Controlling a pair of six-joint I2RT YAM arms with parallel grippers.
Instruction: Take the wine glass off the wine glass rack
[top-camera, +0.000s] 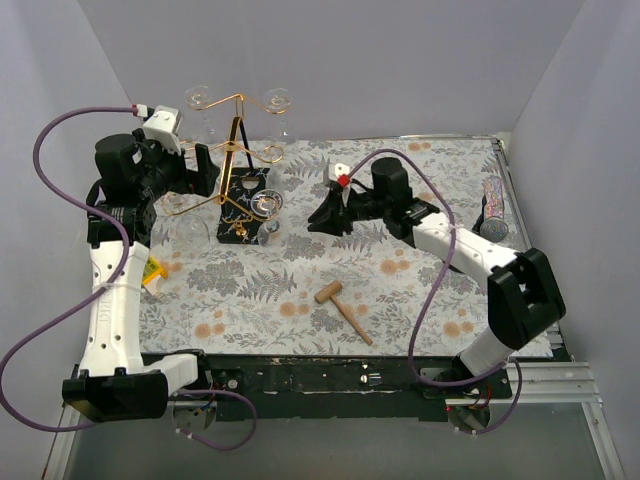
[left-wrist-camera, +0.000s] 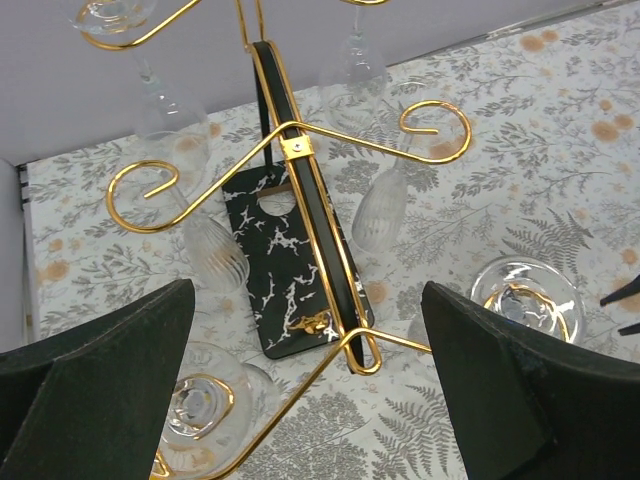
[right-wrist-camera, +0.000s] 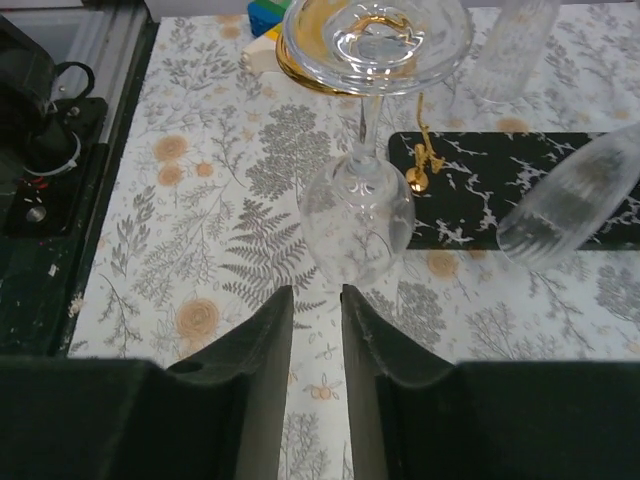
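A gold wine glass rack (top-camera: 240, 150) with a black base (top-camera: 243, 230) stands at the back left, glasses hanging upside down from its loops. My left gripper (top-camera: 196, 172) is open over the rack's left side, its fingers wide apart above the loops (left-wrist-camera: 300, 147). My right gripper (top-camera: 326, 214) points left at the rack's lower right side. In the right wrist view a wine glass (right-wrist-camera: 355, 215) hangs just beyond its tips (right-wrist-camera: 313, 291), which sit a little apart with nothing visible between them.
A wooden mallet (top-camera: 343, 312) lies at the front middle. A glittery object with a round grey end is at the right edge. A yellow object (top-camera: 154, 270) lies left of the rack. The middle of the table is mostly clear.
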